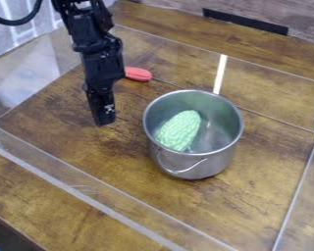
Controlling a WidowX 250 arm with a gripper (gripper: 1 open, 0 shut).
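My black gripper (pixel 102 114) hangs low over the wooden table, left of a metal pot; it looks shut, with nothing visible between its fingers. Inside the pot (pixel 215 152) lies a pale green, textured oblong object (pixel 180 129), resembling a corn cob or cabbage. Behind the gripper, to its right, a small red item (pixel 137 75) lies on the table, partly hidden by the arm.
The wooden table (pixel 68 167) has free room in front of the gripper and to the pot's right. Clear edges or panels frame the work area at left and right. A dark wall stands at the back right.
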